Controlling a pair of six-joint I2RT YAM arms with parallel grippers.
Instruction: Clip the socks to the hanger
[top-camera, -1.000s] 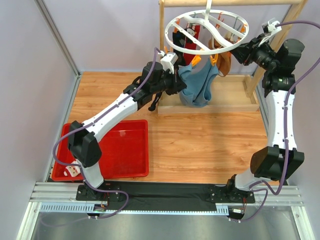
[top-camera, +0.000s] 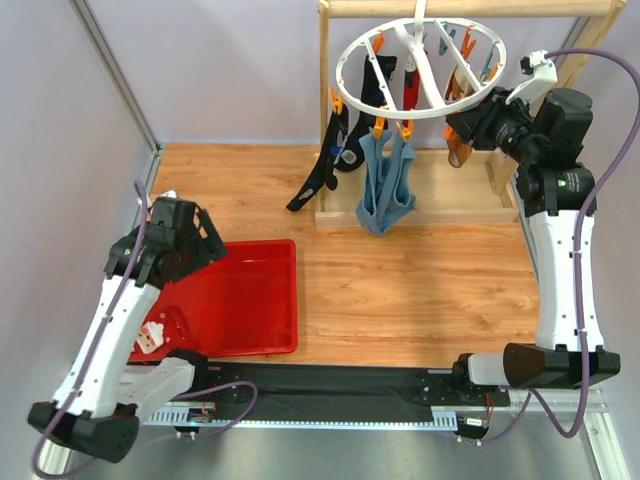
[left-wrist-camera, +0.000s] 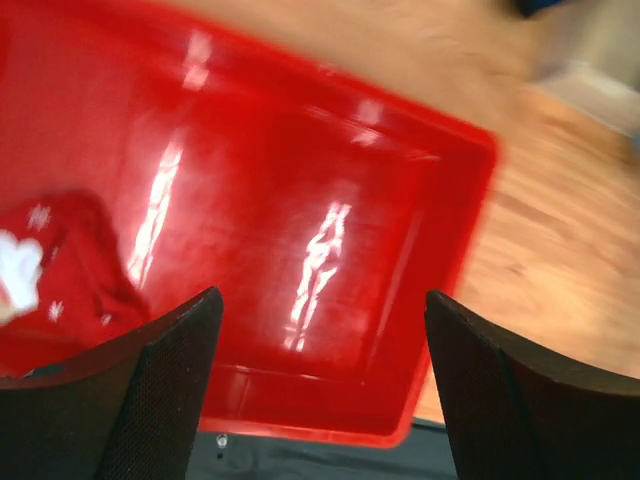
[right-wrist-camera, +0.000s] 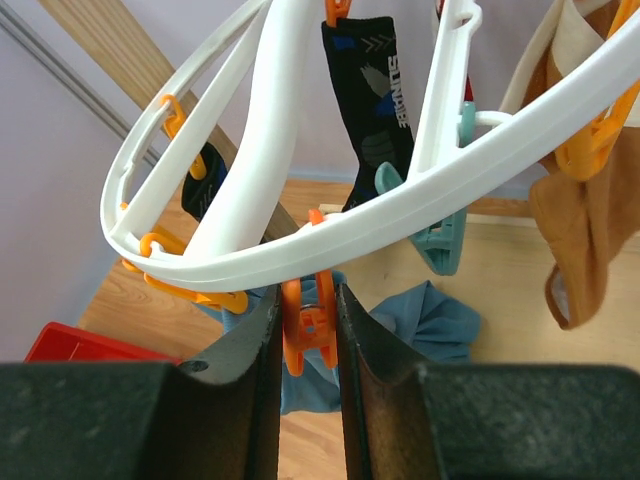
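Note:
A white round hanger (top-camera: 424, 110) hangs from the wooden stand, with black socks (top-camera: 322, 165), a blue sock (top-camera: 385, 185) and a brown sock (top-camera: 460, 152) clipped to it. My right gripper is shut on an orange clip at the hanger's rim, the blue sock behind it. My left gripper stands open over the red tray (left-wrist-camera: 280, 250), nothing between its fingers. A red sock (left-wrist-camera: 70, 260) with white patches lies at the tray's side.
The wooden stand (top-camera: 465, 215) stands at the back right. The table (top-camera: 410, 300) is bare in front of it and right of the tray.
My left arm has swung from the blue sock back to over the tray. The blue sock now hangs freely. The right arm and hanger shifted slightly.

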